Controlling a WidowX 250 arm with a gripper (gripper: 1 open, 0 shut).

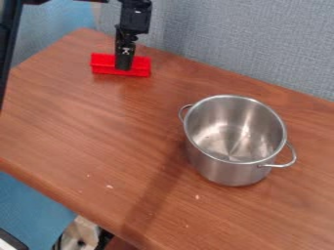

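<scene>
A red block (104,63) lies flat near the back left of the wooden table, roughly parallel to the view's bottom edge. My black gripper (124,62) reaches down from the top onto the middle of the block, its fingertips low against it. A steel pot (232,171) with two side handles stands upright on the right half of the table, well apart from the block and empty.
The wooden table (92,146) is otherwise bare across its left and middle. A grey wall (235,44) rises behind the back edge. The left edge drops to a blue area.
</scene>
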